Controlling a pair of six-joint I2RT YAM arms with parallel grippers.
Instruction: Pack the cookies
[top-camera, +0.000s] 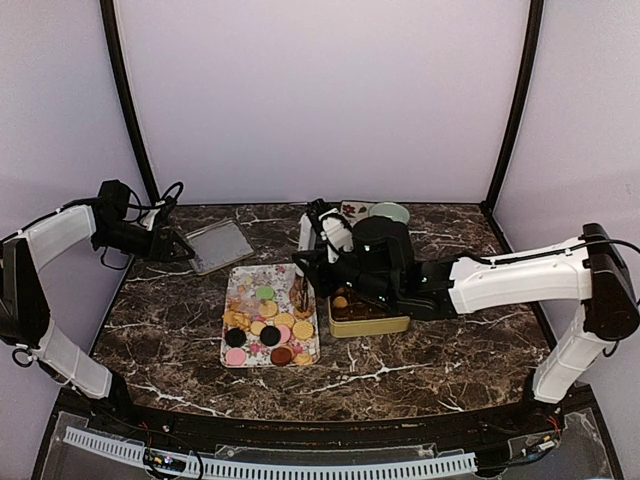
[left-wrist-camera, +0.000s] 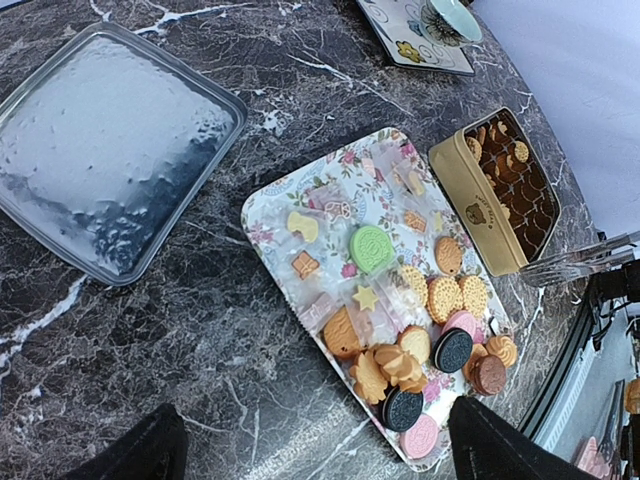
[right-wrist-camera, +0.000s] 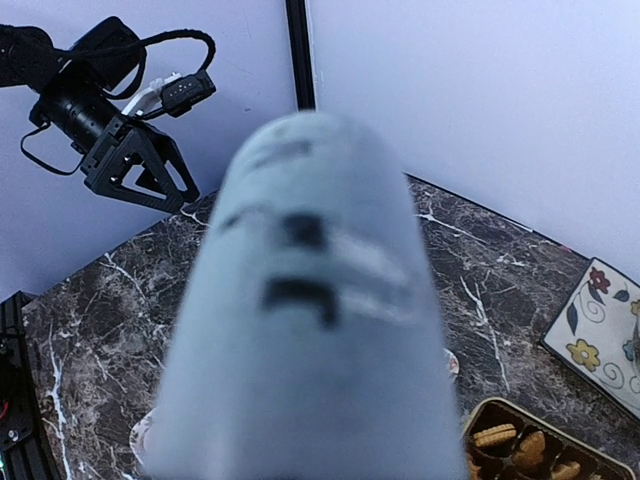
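A flowered tray in the middle of the table carries loose cookies of several kinds and small clear bags. To its right stands the tan cookie box, its compartments partly filled with cookies. My right gripper is shut on a pale metal utensil, apparently tongs, over the gap between tray and box. Whether the tongs hold a cookie I cannot tell. At the far left my left gripper hangs open and empty, above the table.
A silvery shallow metal lid or tray lies at the back left. At the back right, a patterned board bears a pale green bowl. Free table lies in front and at the right.
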